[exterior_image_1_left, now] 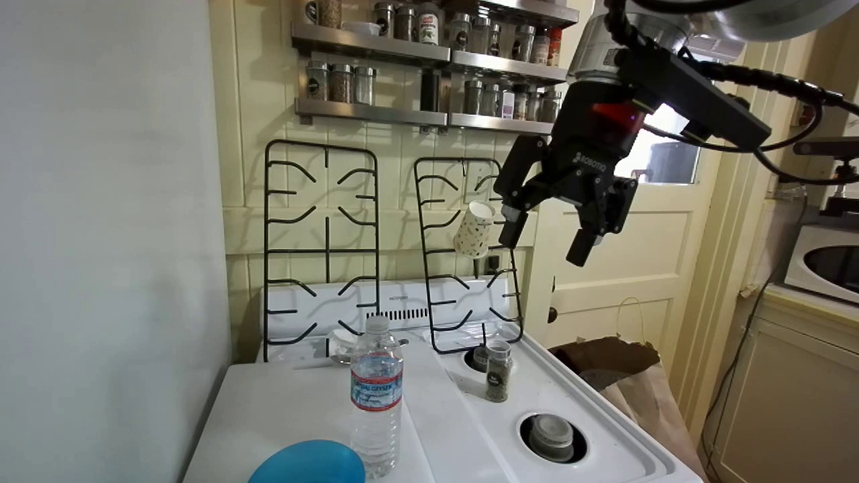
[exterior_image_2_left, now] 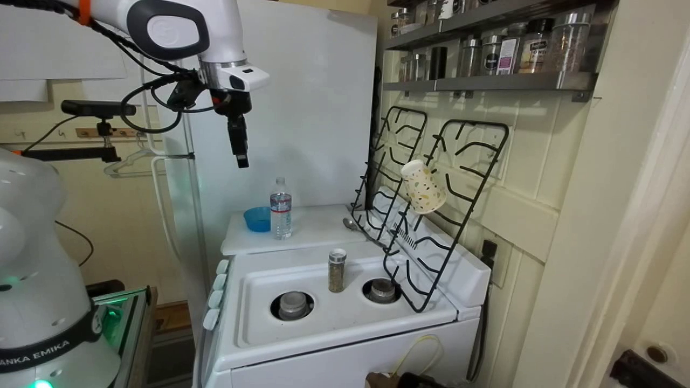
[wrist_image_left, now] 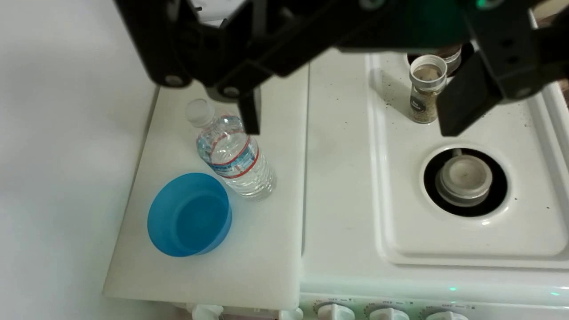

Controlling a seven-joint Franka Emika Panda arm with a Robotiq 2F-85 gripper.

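Note:
My gripper [exterior_image_1_left: 547, 245] hangs open high above the stove, with nothing between its fingers. In the wrist view its two fingertips stand wide apart. A clear water bottle [wrist_image_left: 234, 154] stands upright on the white board [wrist_image_left: 261, 250], beside a blue bowl [wrist_image_left: 189, 215] whose inside looks empty. A glass spice jar [exterior_image_2_left: 337, 271] stands on the stovetop between the two burners. On the right-hand upright grate [exterior_image_1_left: 423, 241] hangs a speckled paper cup [exterior_image_1_left: 472, 231], tilted. None of these objects touches the gripper.
A second black grate [exterior_image_1_left: 322, 251] leans against the back wall, left of the other. A spoon [exterior_image_2_left: 350, 224] lies at the board's back. Shelves [exterior_image_1_left: 370, 44] of spice jars run above. The fridge side [exterior_image_2_left: 304, 116] borders the board. Bare stovetop lies around the near burner [wrist_image_left: 464, 180].

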